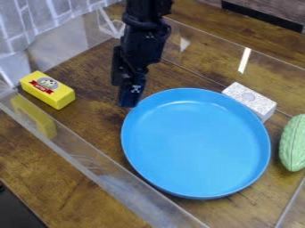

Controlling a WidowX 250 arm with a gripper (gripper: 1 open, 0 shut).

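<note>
My gripper (pixel 128 87) hangs open over the wooden table, at the upper left of a large blue plate (pixel 194 145), with nothing visible between its fingers. A yellow box (pixel 48 87) with a printed label lies to the left of it. A white block (pixel 248 102) lies to the right, behind the plate's right side. A green oval object (pixel 291 142), ribbed on top, sits at the right edge.
The yellow box is reflected at the left in a clear wall (pixel 89 158) that runs along the front left. Bare table lies at the back and between the yellow box and the plate.
</note>
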